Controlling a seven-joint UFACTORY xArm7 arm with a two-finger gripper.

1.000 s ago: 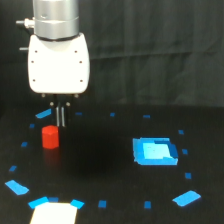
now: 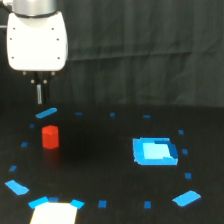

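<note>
A red block [image 2: 50, 137] stands on the left part of the dark table. Above it and slightly left hangs the gripper [image 2: 40, 92] of the white arm [image 2: 36, 38], apart from the block; its narrow fingers look close together, but I cannot tell whether they are open or shut. A blue square [image 2: 156, 141] with a pale centre lies at the right.
Blue tape marks are scattered over the black table [image 2: 110, 170]. A pale lit object [image 2: 54, 213] sits at the front left. The middle of the table is clear, and a dark curtain hangs behind.
The arm and gripper have moved up and to the left, away from the red block, which stays where it was.
</note>
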